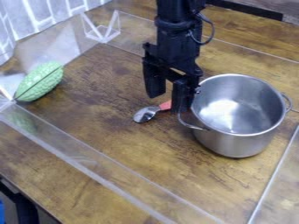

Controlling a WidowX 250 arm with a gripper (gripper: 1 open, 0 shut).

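Observation:
My black gripper (pixel 169 86) is low over the table just left of a steel pot (pixel 237 120), its two fingers apart. Beneath it a spoon with a silver bowl (pixel 145 115) and a red handle lies on the wood, part of the handle hidden behind the gripper and the pot. A green, oblong textured object (pixel 40 81) lies at the left.
Clear panels border the wooden table (pixel 111 166). The near middle and left middle of the surface are free. A white grid-like item (pixel 30 22) is at the back left.

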